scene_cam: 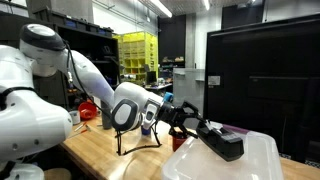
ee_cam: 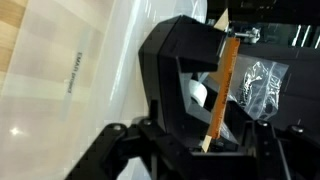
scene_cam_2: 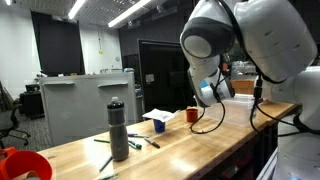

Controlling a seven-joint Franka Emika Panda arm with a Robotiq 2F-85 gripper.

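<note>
A black open-topped box (scene_cam: 222, 142) lies tilted in a translucent white plastic bin (scene_cam: 255, 160). My gripper (scene_cam: 188, 124) is by the box's near left end, pointing down to it. In the wrist view, the fingers of the gripper stand apart at the lower edge, over the near part of the black box (ee_cam: 180, 75). Whether either finger touches the box I cannot tell. Inside the box shows something white.
A red mug (scene_cam_2: 192, 114) and a blue cup (scene_cam_2: 159, 126) stand on the wooden table (scene_cam_2: 185, 155). A dark bottle (scene_cam_2: 118, 130), pens and a red bowl (scene_cam_2: 25, 164) lie farther off. Bare table lies between them.
</note>
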